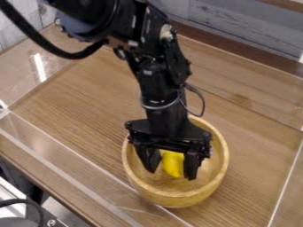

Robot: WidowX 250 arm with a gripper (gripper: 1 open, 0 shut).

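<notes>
The black robot arm hangs down into a tan bowl [143,180] on the wooden table. Its gripper [169,160] is low inside the bowl, fingers on either side of a yellow object [174,167], which is partly hidden by the gripper. I cannot tell whether the fingers are closed on it.
The wooden table [73,99] is clear behind and left of the bowl and to its right. A pale wall runs along the back, and clutter with a black cable lies off the table's edge at the lower left.
</notes>
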